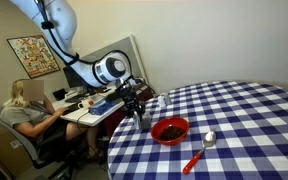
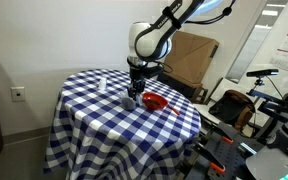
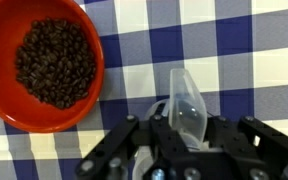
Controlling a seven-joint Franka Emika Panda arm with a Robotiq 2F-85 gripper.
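Observation:
In the wrist view, my gripper is shut on a pale, glossy, narrow object (image 3: 187, 100) that sticks out past the fingers. What the object is cannot be made out, and its lower part is hidden by the gripper. A greyish round rim, perhaps of a cup, shows partly below it. Exterior view 2 has a grey cup (image 2: 129, 103) on the table just under the gripper (image 2: 137, 91). Beside the gripper stands a red bowl (image 3: 100, 75) holding dark brown beans (image 3: 56, 62); they are apart.
A spoon with a red handle (image 1: 194, 160) lies past the bowl. Towards the back of the table stands a white bottle (image 2: 103, 84). The blue-and-white checked cloth (image 1: 249, 120) is clear over much of the table. A person (image 1: 39, 118) sits at a desk away from it.

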